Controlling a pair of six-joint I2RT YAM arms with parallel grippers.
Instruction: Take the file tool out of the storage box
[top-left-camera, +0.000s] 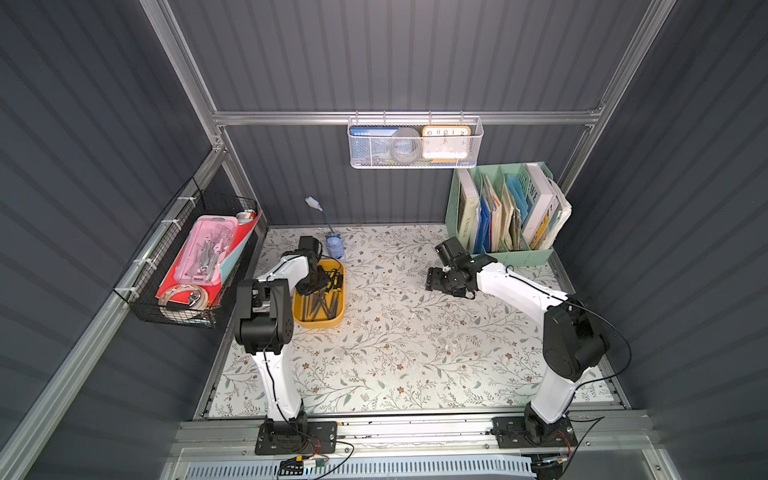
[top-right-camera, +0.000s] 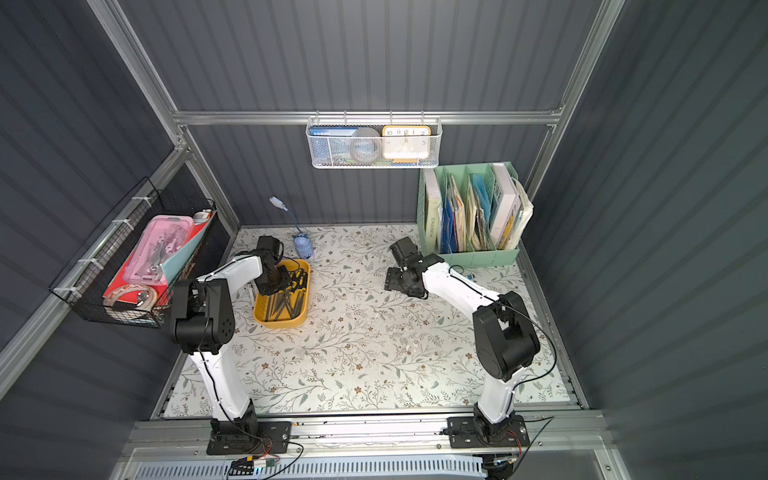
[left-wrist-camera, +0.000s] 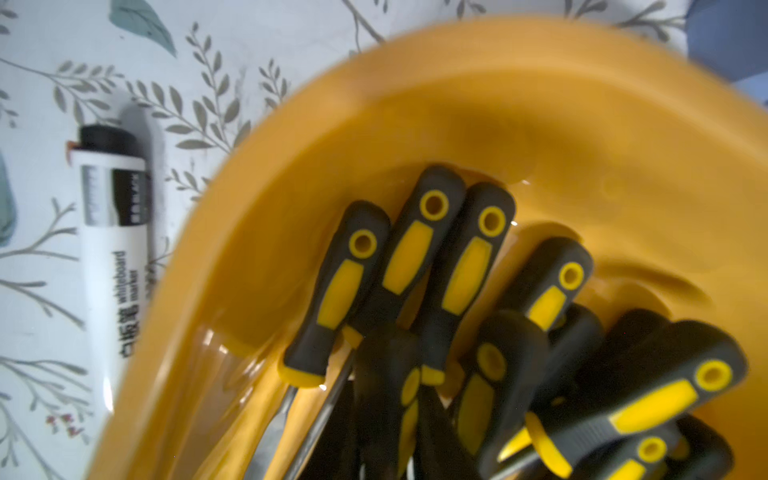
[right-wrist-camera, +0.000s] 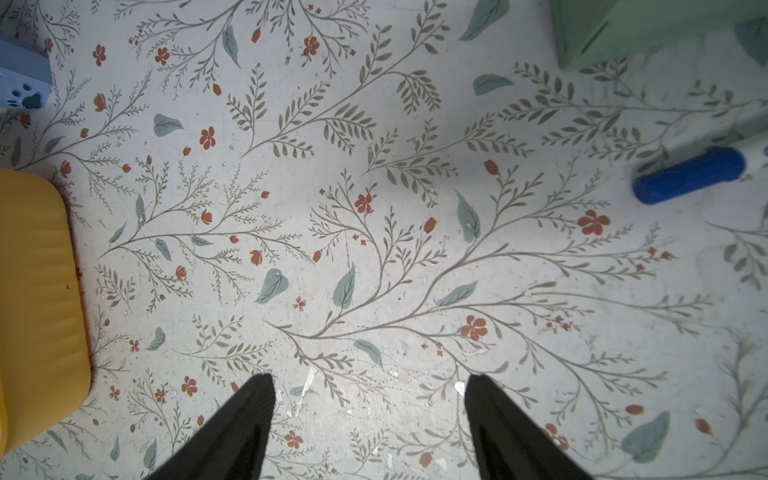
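The yellow storage box (top-left-camera: 318, 321) on the left of the table holds several files (left-wrist-camera: 340, 292) with black and yellow handles, their metal shafts toward the front. My left gripper (top-left-camera: 313, 284) is down in the box among the handles; in the left wrist view its dark fingers are at the bottom edge, around a dark handle, and whether they grip it cannot be made out. My right gripper hangs open over bare table right of the box, nothing between its fingers.
A whiteboard marker (left-wrist-camera: 112, 256) lies left of the box. A blue desk lamp (top-left-camera: 334, 248) stands behind it. A green file organiser (top-left-camera: 512, 258) is at the back right, with a blue-capped pen (right-wrist-camera: 688, 176) before it. A wire basket (top-left-camera: 200, 312) hangs on the left. The middle table is clear.
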